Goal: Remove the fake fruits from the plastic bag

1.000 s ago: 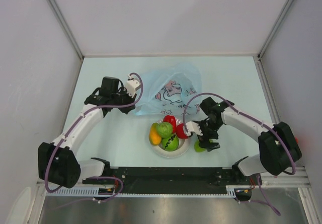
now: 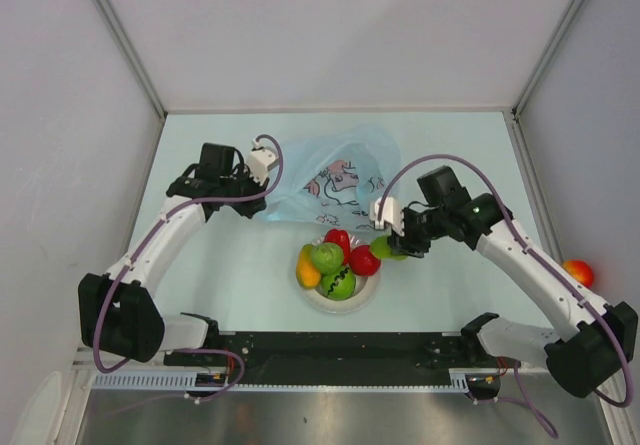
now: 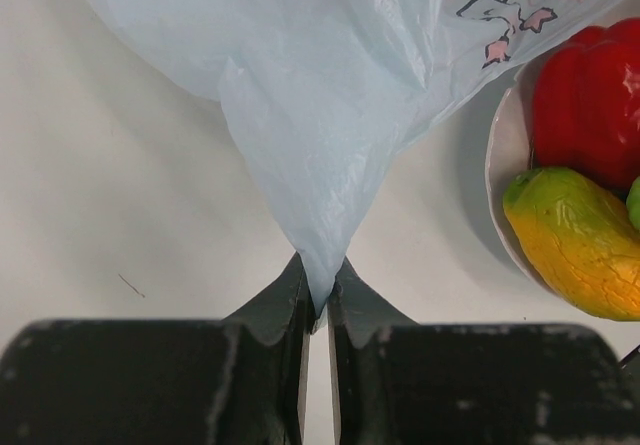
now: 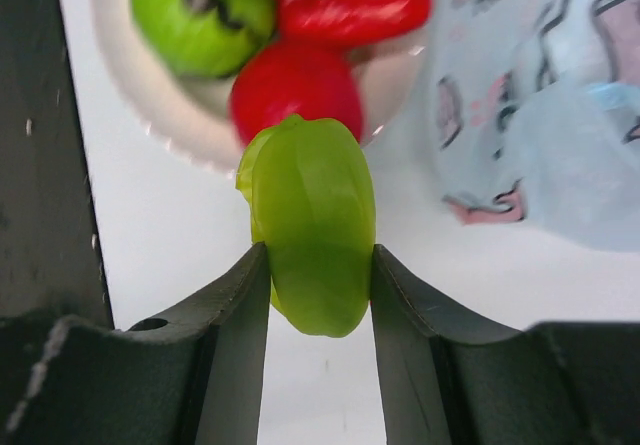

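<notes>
The pale blue plastic bag (image 2: 330,175) lies crumpled across the back of the table. My left gripper is shut on a gathered corner of it. My right gripper is shut on a green fruit (image 4: 306,210), held beside the bowl near the bag's right part. The white bowl (image 2: 345,305) holds an orange-yellow mango (image 3: 570,245), a red pepper (image 3: 585,105), a green fruit (image 2: 326,257), a striped watermelon (image 2: 338,285) and a red round fruit (image 2: 364,260).
An orange-red fruit (image 2: 578,273) sits off at the right beside the table. The table (image 2: 200,285) is clear at front left and at the right back. A dark strip runs along the front edge.
My right gripper has lifted the green fruit from the table at the bowl's right and risen. My left gripper has moved slightly left and back with the bag corner.
</notes>
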